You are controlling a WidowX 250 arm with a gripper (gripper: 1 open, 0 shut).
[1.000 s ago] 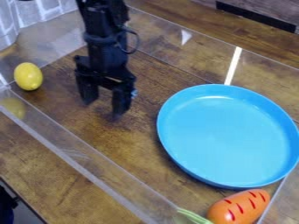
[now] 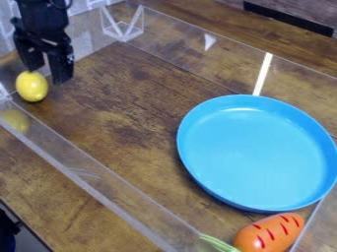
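Note:
A black gripper [image 2: 45, 59] hangs at the upper left, its fingers just above and behind a yellow lemon-like object [image 2: 32, 87] lying by the clear wall. Its two fingers look apart, with nothing visible between them. A large blue plate [image 2: 255, 153] fills the right of the wooden table.
An orange toy carrot [image 2: 270, 233] with red marks and a green top lies at the bottom right. Clear plastic walls [image 2: 118, 192] border the work area. The middle of the table is bare.
The gripper has moved left from the middle of the table to above the yellow object. The plate, carrot and yellow object appear unmoved.

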